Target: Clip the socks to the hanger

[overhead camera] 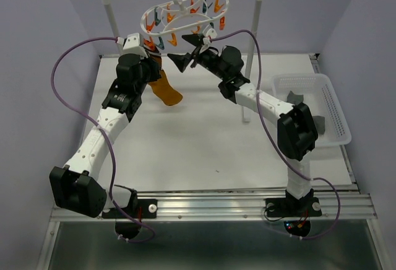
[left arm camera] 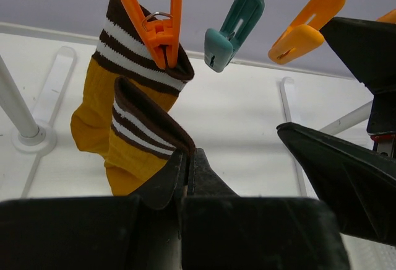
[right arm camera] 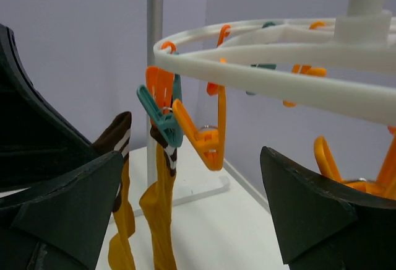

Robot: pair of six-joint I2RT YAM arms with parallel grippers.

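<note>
A mustard sock (left arm camera: 93, 115) with brown-and-white cuff hangs from an orange clip (left arm camera: 158, 31) of the white oval hanger (overhead camera: 185, 19). A second mustard sock (left arm camera: 136, 158) is held by its cuff in my left gripper, shut on it just below that clip. My right gripper (overhead camera: 192, 47) is open beside the hanger, right of the left gripper, around the level of a teal clip (right arm camera: 161, 118) and an orange clip (right arm camera: 207, 140), which show between its fingers in the right wrist view.
A white basket (overhead camera: 334, 121) with grey items stands at the right. The hanger's stand posts (overhead camera: 250, 59) rise on either side. The middle of the white table (overhead camera: 192, 146) is clear.
</note>
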